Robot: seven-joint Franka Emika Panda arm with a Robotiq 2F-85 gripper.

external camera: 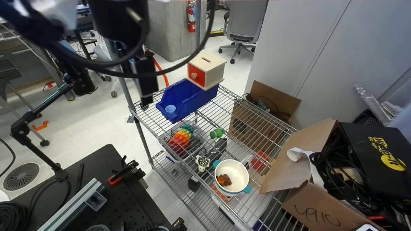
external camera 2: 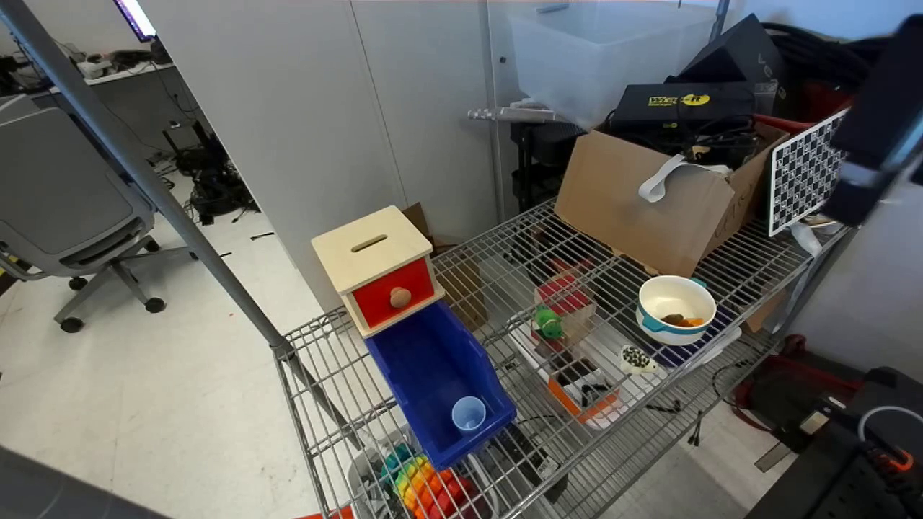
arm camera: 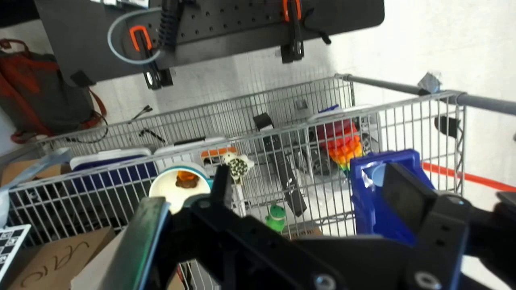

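High above the wire shelf, my gripper stands open, its two fingers wide apart and nothing between them. Below lies the blue bin [external camera 2: 433,372], with a small light-blue cup [external camera 2: 469,414] at its front end. A wooden box with a red drawer [external camera: 206,71] sits at the bin's rear. Farther along the shelf is a white pot with teal handles [external camera: 231,173], holding brown and orange pieces [external camera: 223,179]. In the wrist view, one finger partly covers the bin, while the wooden box is out of sight.
A cardboard box [external camera 2: 645,203] full of cables and black gear occupies the far end of the shelf. A grey post [external camera 2: 216,233] rises at the bin end. A rainbow-coloured toy lies below the top wires, and a green one [arm camera: 275,217] on top of them. A green toy and a spotted one lie on the wire between bin and pot.
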